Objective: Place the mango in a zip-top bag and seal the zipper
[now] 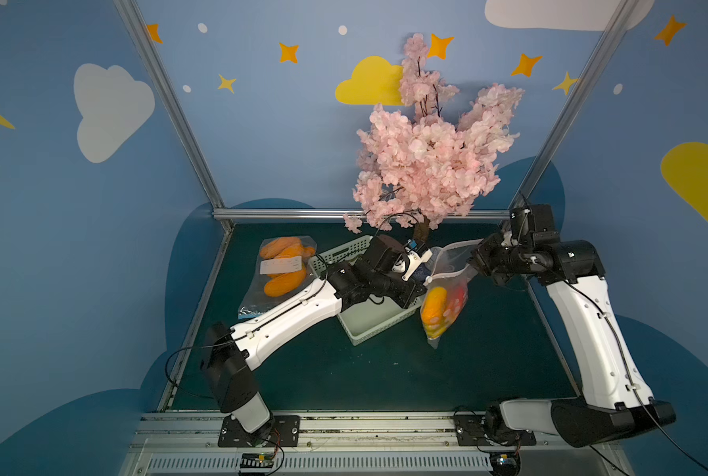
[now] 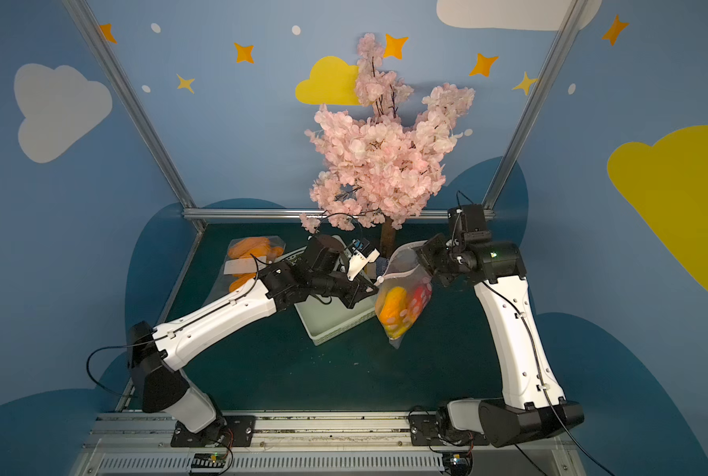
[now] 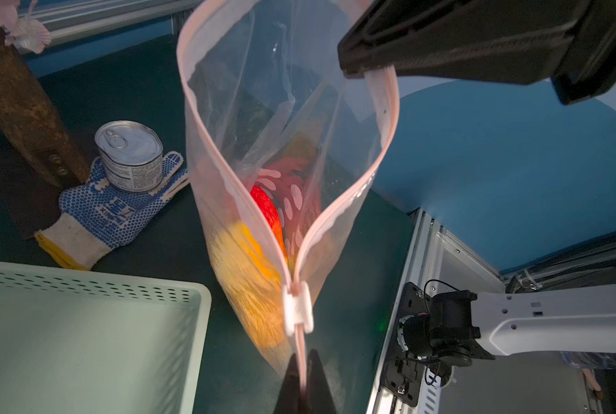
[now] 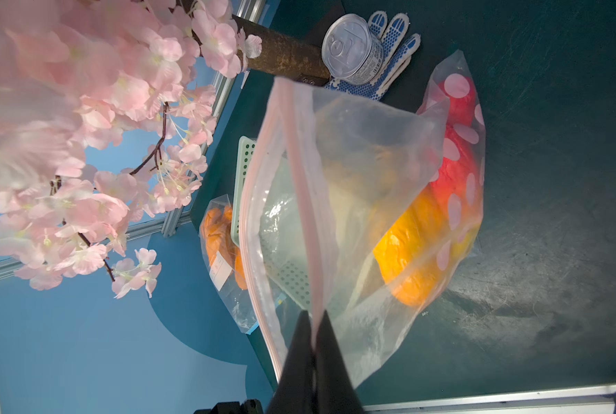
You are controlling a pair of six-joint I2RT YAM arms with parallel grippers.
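Note:
The clear zip bag with a pink rim hangs above the table between my two arms, its mouth gaping. Inside at the bottom lie a yellow mango and a red one, seen through the plastic. My left gripper is shut on the closed end of the bag's zip strip, just below the white slider. Partway along one side of the rim, my right gripper is shut on the bag's edge. The slider is not between any fingers. White ovals are printed on the bag's side.
A pale green basket stands under my left arm. At the back, a can sits on a blue-dotted glove beside the tree trunk. Another bag of orange fruit lies at left. The front of the table is clear.

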